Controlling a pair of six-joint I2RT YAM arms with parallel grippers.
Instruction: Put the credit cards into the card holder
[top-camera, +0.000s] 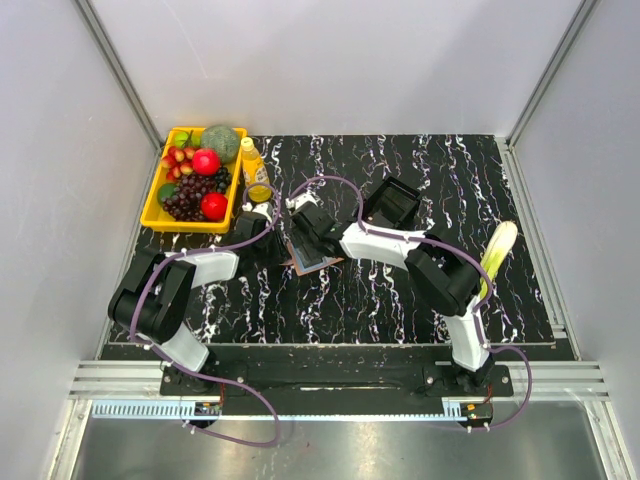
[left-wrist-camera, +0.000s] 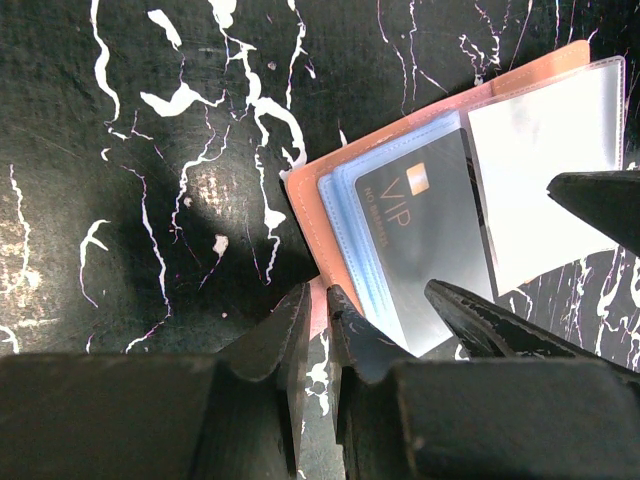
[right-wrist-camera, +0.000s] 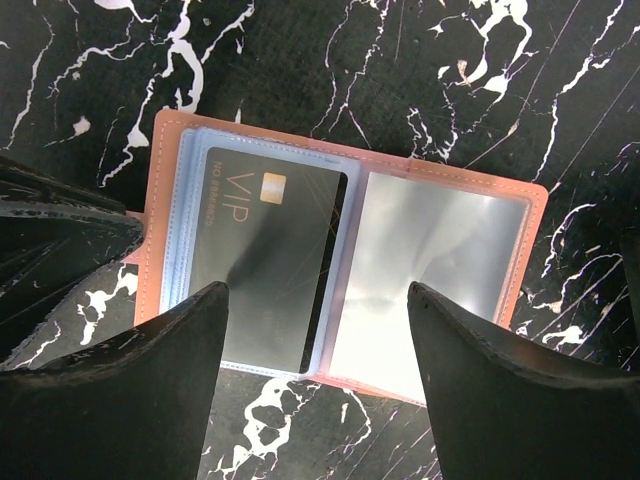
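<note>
An open salmon card holder (right-wrist-camera: 150, 240) lies on the marble table, a blue-edged sleeve with a dark VIP card (right-wrist-camera: 262, 258) in one half, a clear pocket (right-wrist-camera: 425, 270) in the other. My left gripper is at the holder's outer edge on the VIP card side, its fingertips close together over a small salmon tab; whether it grips it is unclear. My right gripper hangs over the holder, fingers apart, one over the VIP card, one over the clear pocket, nothing seen between them.
A yellow fruit tray (top-camera: 155, 215) and a bottle (top-camera: 250, 160) stand at the back left. A black box (top-camera: 395, 200) sits behind my right arm; a pale vegetable (top-camera: 500, 245) lies at the right.
</note>
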